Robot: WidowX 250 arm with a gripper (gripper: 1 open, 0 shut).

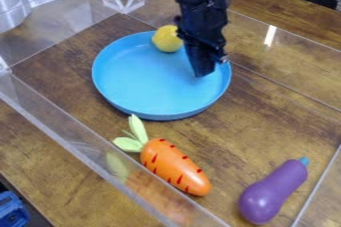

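Observation:
My black gripper (202, 64) hangs over the right rear part of a light blue plate (150, 87), low near its rim; its fingers look close together, with nothing visible between them. A yellow round object (167, 38) sits at the back of the plate, just left of the gripper and partly behind it.
An orange toy carrot (173, 163) with green leaves lies in front of the plate, and a purple eggplant (273, 191) at the front right. A clear plastic edge runs along the left. The wooden table (273, 102) is bare to the right.

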